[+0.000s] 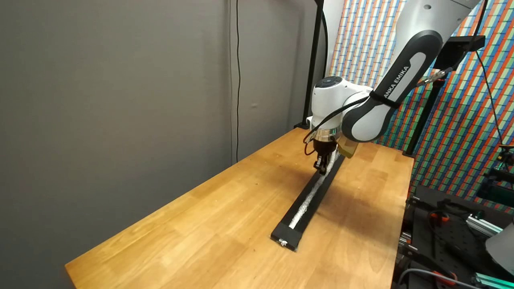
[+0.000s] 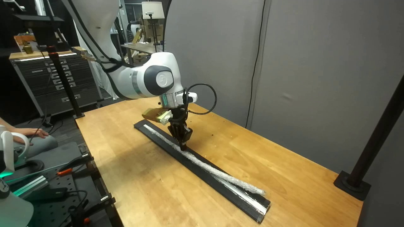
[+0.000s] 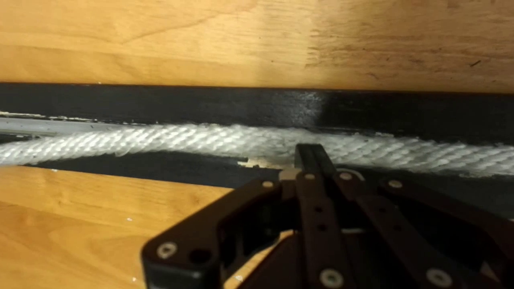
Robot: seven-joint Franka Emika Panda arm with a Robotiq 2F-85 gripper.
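Note:
A white braided rope (image 3: 212, 138) runs along a long black channel strip (image 3: 144, 103) on the wooden table. My gripper is shut, its fingertips at the near edge of the rope in the wrist view; nothing shows between them. Whether the tips press on the rope or only hover close is hard to tell. In the second exterior view the gripper (image 2: 183, 147) points down over the strip's middle to far part. There, the rope (image 2: 242, 184) lies off to one side at the near end, leaving the pale groove (image 2: 242, 194) bare.
The wooden table (image 1: 192, 216) is otherwise clear on both sides of the strip. A grey wall panel (image 2: 303, 94) borders one long side, with a black post (image 2: 378, 132) at the corner. Clamps and rails (image 1: 482, 226) sit beyond the other edge.

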